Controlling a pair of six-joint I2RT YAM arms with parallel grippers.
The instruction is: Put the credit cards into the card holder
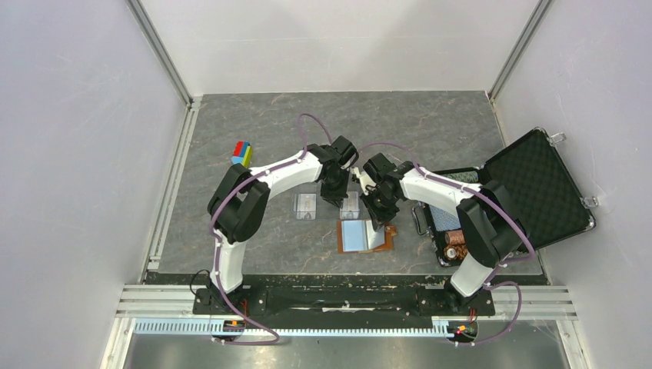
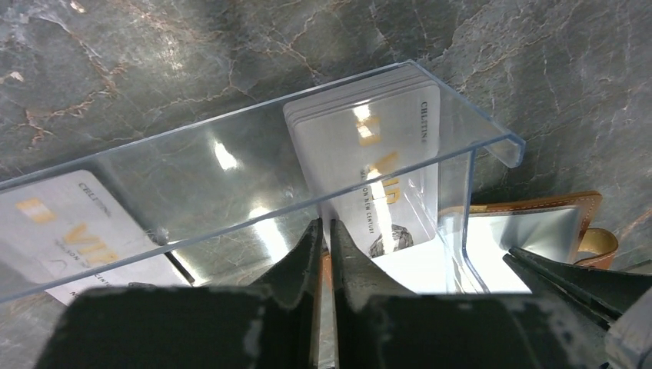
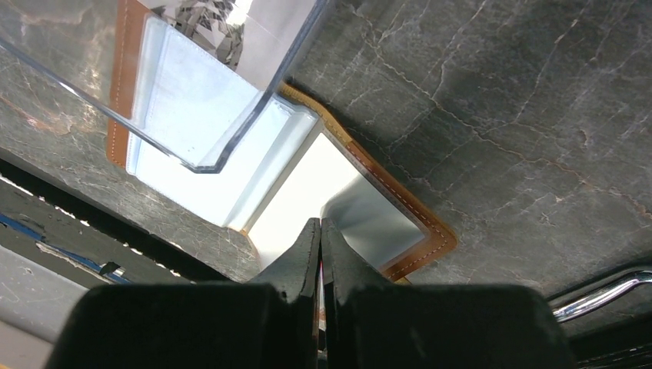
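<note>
A stack of silver VIP cards lies in the right end of a clear plastic tray, and more cards lie in its left part. My left gripper is at the left edge of the right-hand stack, its fingertips parted by a narrow gap; whether a card edge lies in that gap is not clear. The brown card holder lies opened out below the tray, with pale sleeves. Over its right-hand white leaf, my right gripper is shut; I see nothing held between its tips.
An open black case stands on the right, its metal handle near the right gripper. Coloured blocks sit at the far left. Both arms are close together over the tray and holder; the back of the table is bare.
</note>
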